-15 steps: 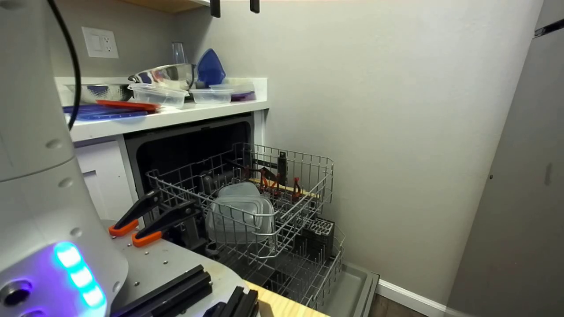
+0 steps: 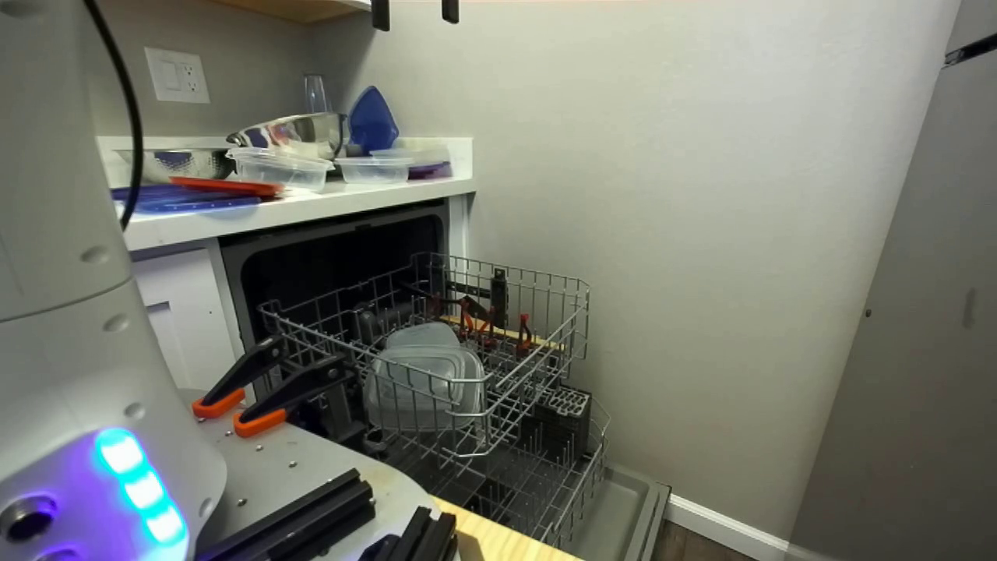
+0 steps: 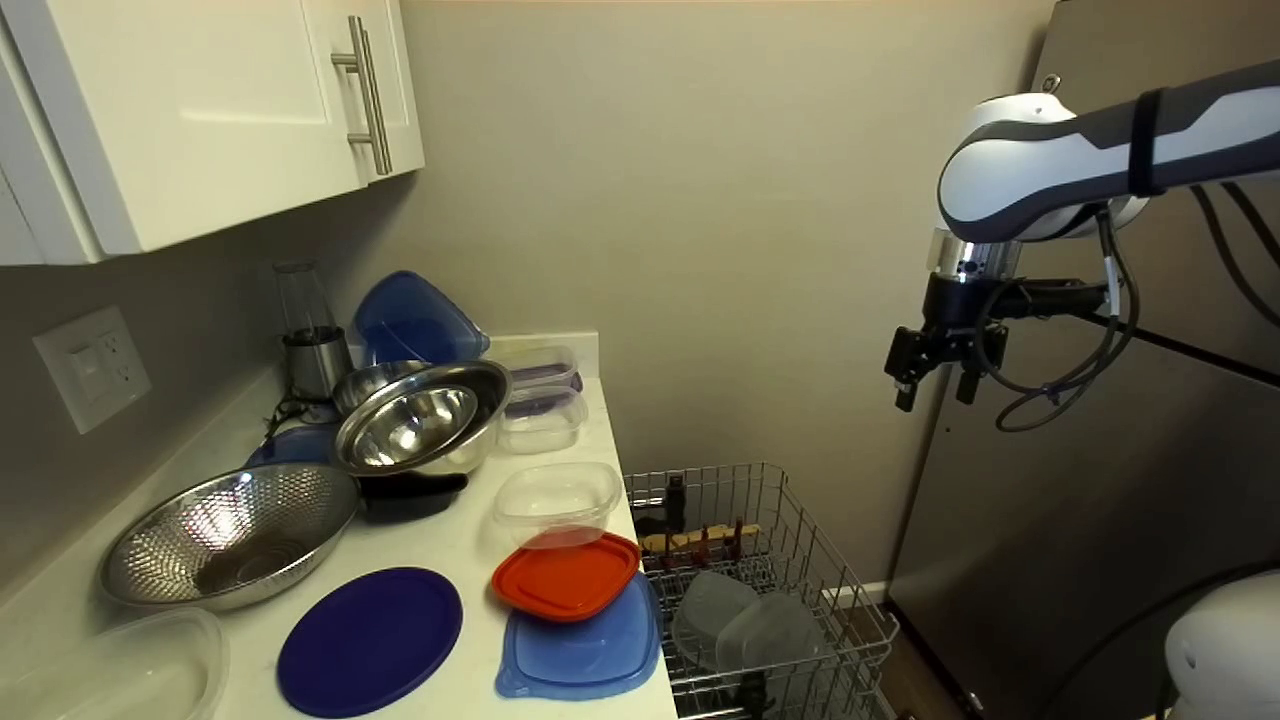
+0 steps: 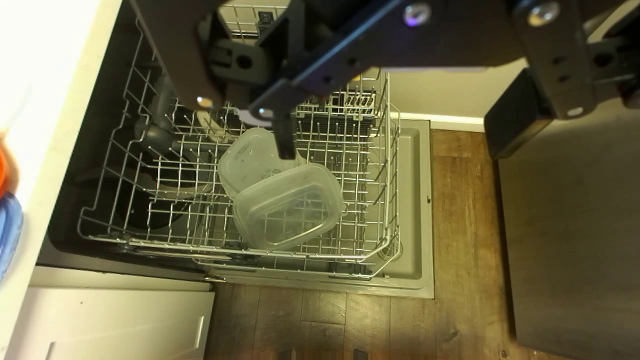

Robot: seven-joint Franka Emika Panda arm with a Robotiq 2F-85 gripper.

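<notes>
High above the dishwasher my gripper (image 3: 937, 391) hangs pointing down, its two fingers wide apart and empty. Only the fingertips of the gripper (image 2: 416, 14) reach into the top of exterior view 1. The wrist view looks down past the open gripper onto the pulled-out upper rack (image 4: 387, 234). Two clear plastic containers lie in that rack: a smaller one (image 4: 252, 157) and a larger one (image 4: 294, 210) overlapping it. Nothing touches the fingers.
On the counter (image 3: 486, 672) lie a red lid (image 3: 567, 576), blue lid (image 3: 582, 654), dark blue lid (image 3: 371, 642), clear containers (image 3: 559, 494), a colander (image 3: 228, 534) and steel bowls (image 3: 426, 414). Utensils (image 3: 702, 542) sit at the rack's back. Walls and a grey door (image 3: 1080, 516) bound the right.
</notes>
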